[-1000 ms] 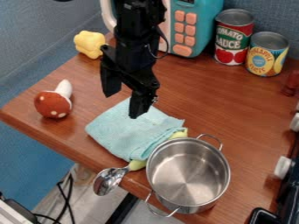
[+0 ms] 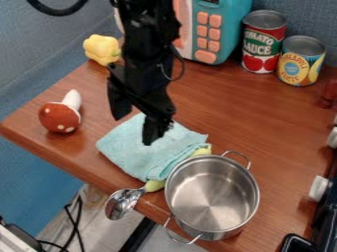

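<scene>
My black gripper (image 2: 137,116) hangs over the light-blue folded cloth (image 2: 132,153) in the middle of the table, its fingers apart with nothing visible between them. A red mushroom-like toy (image 2: 59,117) with a white stem lies to its left. A steel pot (image 2: 211,207) stands at the near edge, with a yellow-green object (image 2: 153,184) partly hidden between cloth and pot, and a metal spoon (image 2: 122,202) beside it.
A yellow toy (image 2: 101,47), a teal toy microwave (image 2: 204,30), a tomato sauce can (image 2: 262,44) and another can (image 2: 301,62) stand at the back. The wooden table (image 2: 277,123) is clear at centre right.
My gripper has moved a little downward in the view, toward the cloth. The objects on the table have not visibly moved.
</scene>
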